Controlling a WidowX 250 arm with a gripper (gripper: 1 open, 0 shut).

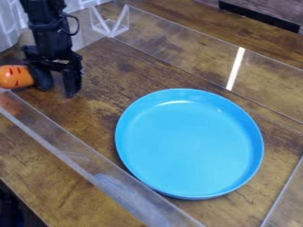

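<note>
My black gripper [52,76] is low over the wooden surface at the upper left, right beside an orange toy carrot [14,76] at the left edge. Its dark fingers partly overlap the carrot's right end, and whether they are open or shut on it I cannot tell.
A large blue plate [189,141] fills the lower right of the enclosure. Clear walls [108,181] border the wooden surface [142,62]. The middle and upper part of the surface are bare.
</note>
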